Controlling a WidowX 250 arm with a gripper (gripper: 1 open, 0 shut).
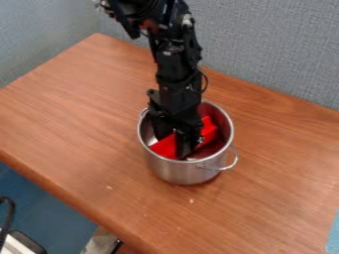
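A steel pot (185,173) with wire side handles stands on the wooden table (79,109). Inside it lies something red (166,146). My black gripper (183,144) reaches down from the top of the view into the pot, over and among the red contents. Its fingertips are dark and partly hidden, so I cannot tell whether they are open or shut.
The table is clear to the left and right of the pot. A grey padded wall (272,45) runs along the back. A black cable (8,213) and other items sit below the table's front left edge.
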